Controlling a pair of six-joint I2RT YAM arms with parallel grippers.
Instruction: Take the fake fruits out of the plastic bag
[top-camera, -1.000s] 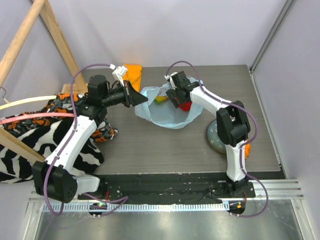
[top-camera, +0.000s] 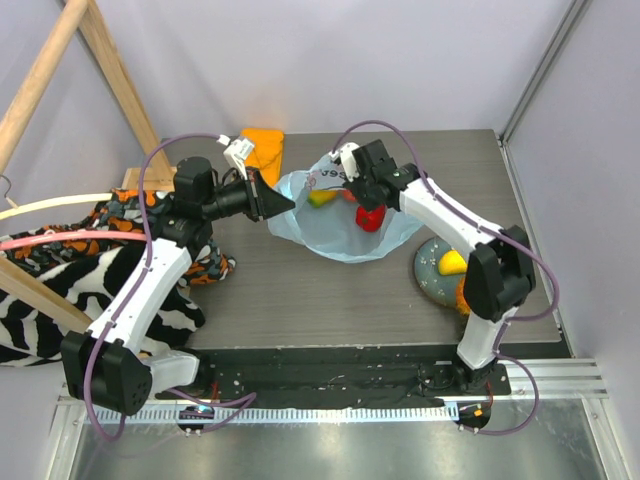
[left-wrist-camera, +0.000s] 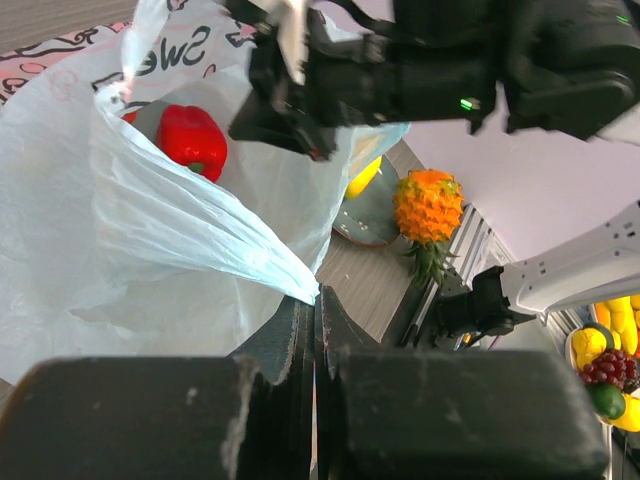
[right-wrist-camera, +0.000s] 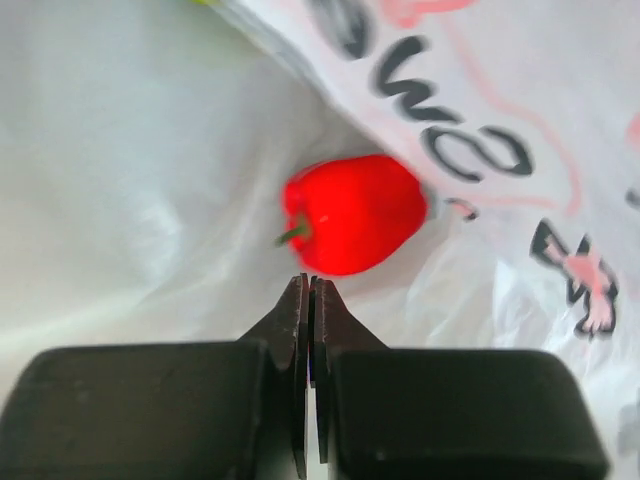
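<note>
The pale, translucent plastic bag (top-camera: 335, 235) lies spread on the table with its mouth gaping. My left gripper is shut on its edge; gathered film runs taut from the fingertips. Inside are a red bell pepper (top-camera: 369, 218), a yellow fruit (top-camera: 321, 197) and another small red piece (top-camera: 348, 195). My right gripper is at the bag's opening, fingers together. In the right wrist view the pepper (right-wrist-camera: 360, 212) appears just beyond the fingertips, not between them. Whether any film is pinched there cannot be made out.
At the right, a grey plate (top-camera: 430, 270) carries a yellow fruit (top-camera: 452, 262), with an orange pineapple (left-wrist-camera: 428, 205) at its edge. An orange cloth (top-camera: 263, 155) lies at the back left. The front middle of the table is clear.
My right arm has swung right, uncovering more of the pepper and the plate's yellow fruit. The bag's right side reaches farther right. My left arm has barely moved.
</note>
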